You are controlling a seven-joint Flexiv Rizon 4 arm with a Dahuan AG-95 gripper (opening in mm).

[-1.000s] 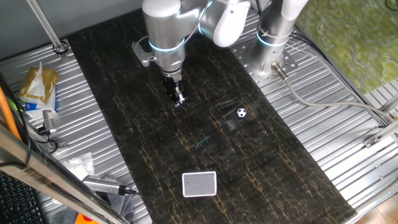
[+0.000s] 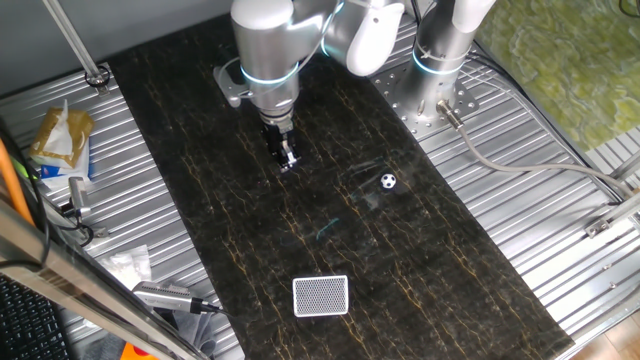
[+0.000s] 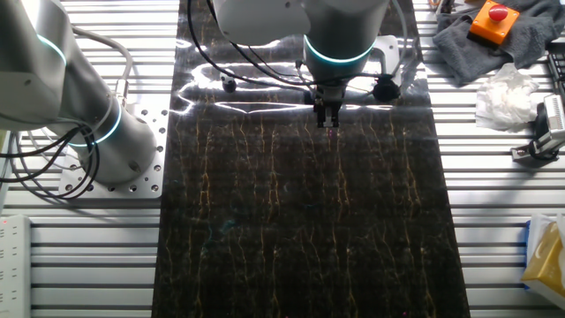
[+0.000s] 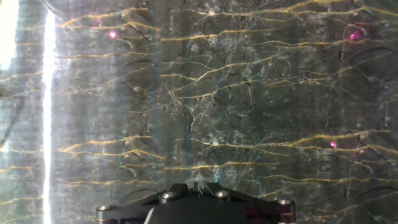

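Observation:
My gripper [image 2: 288,164] hangs low over the dark marbled board [image 2: 255,225], pointing down. Its fingertips sit close together in the wrist view, where the gripper shows at the bottom edge; it looks shut, with no object visible between them. To its right in exterior view 1, and apart from it, lies a small black-and-white football [image 2: 388,181]. A white rectangular mesh basket [image 2: 320,296] rests on the board nearer the front. Only bare veined surface appears beneath the gripper in the wrist view; neither ball nor basket shows there.
Along the left side are a tissue pack [image 2: 62,135] and a grey brush-like tool [image 2: 170,297]. The arm's base [image 2: 430,95] stands on the right. An orange box with a red button [image 3: 493,22] sits off the board. Much of the board is clear.
The gripper and arm have shifted only very slightly. The ball and the basket lie where they were.

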